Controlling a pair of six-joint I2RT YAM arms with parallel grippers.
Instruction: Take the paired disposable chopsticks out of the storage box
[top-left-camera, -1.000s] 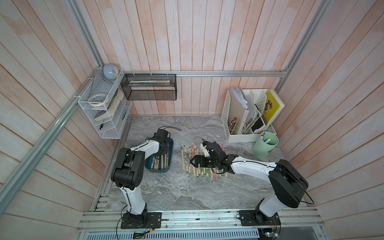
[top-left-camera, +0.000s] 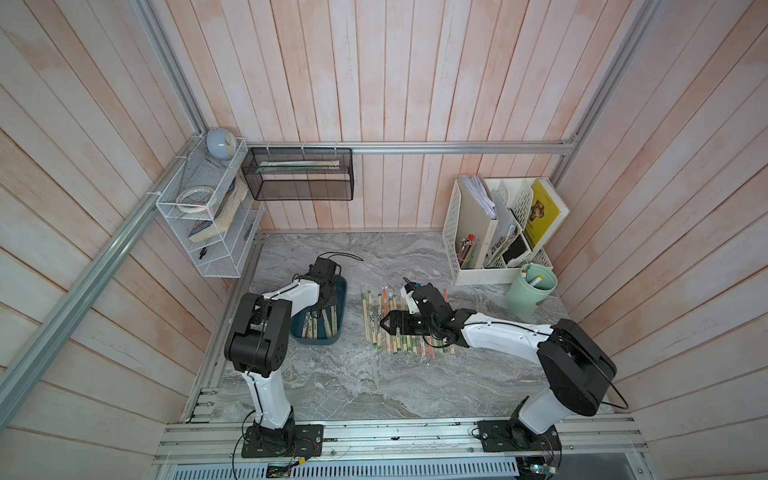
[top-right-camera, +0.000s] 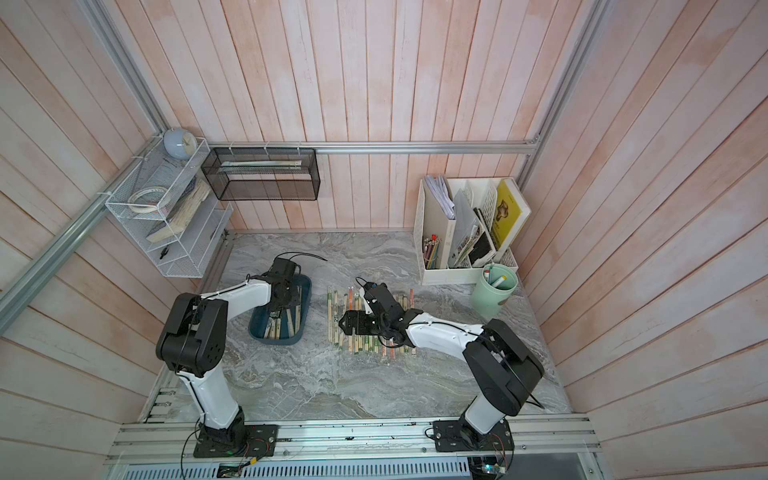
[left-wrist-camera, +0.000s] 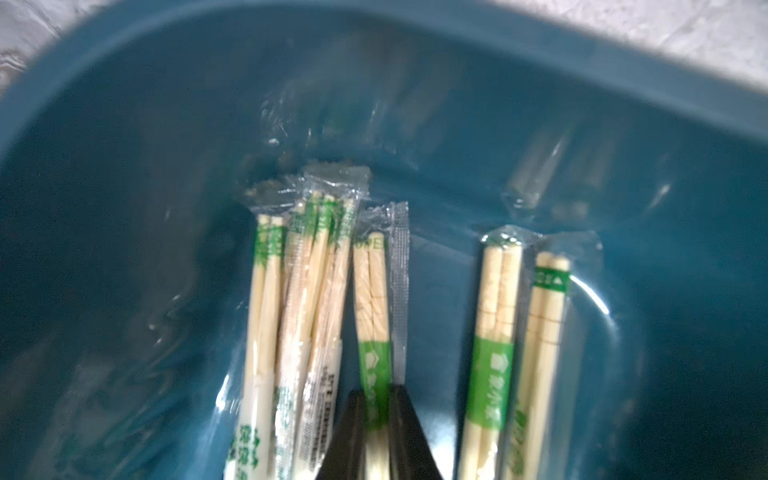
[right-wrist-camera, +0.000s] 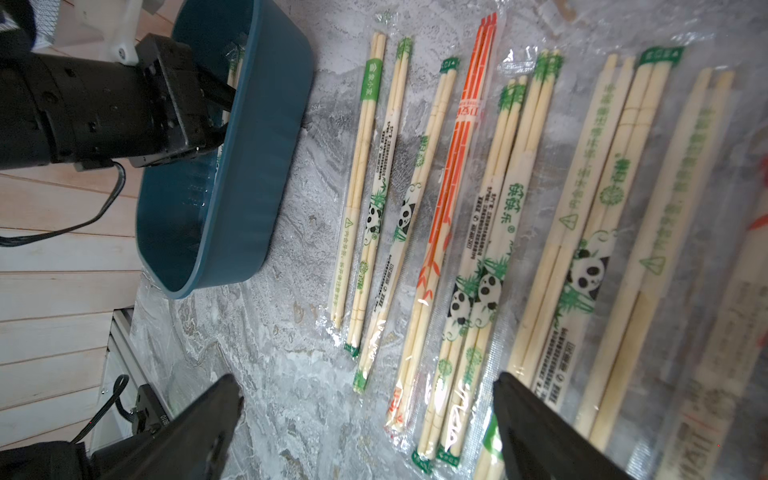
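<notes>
In the left wrist view, wrapped chopstick pairs lie in the blue storage box (left-wrist-camera: 184, 96). A clear-wrapped pair with a green band (left-wrist-camera: 372, 304) runs between the fingers of my left gripper, one fingertip close along each side. Whether the fingers press on it does not show. To its left is a tight bunch of wrapped pairs (left-wrist-camera: 308, 296); to its right are two more pairs (left-wrist-camera: 496, 352). My right gripper stands open, its fingers wide apart, above a row of wrapped chopsticks (right-wrist-camera: 512, 200) laid out on the table.
At the back right stand a white file holder (top-left-camera: 484, 276) and a green cup (top-left-camera: 528, 297). A black wire basket (top-left-camera: 300, 174) hangs on the back wall, beside a white wire shelf (top-left-camera: 204, 212). Marble tabletop (top-left-camera: 376, 384) in front of the row is clear.
The left arm has shifted very slightly to the right over the second. Chopsticks in the box now lie a little differently, with a gap between them. The right arm has not moved.
</notes>
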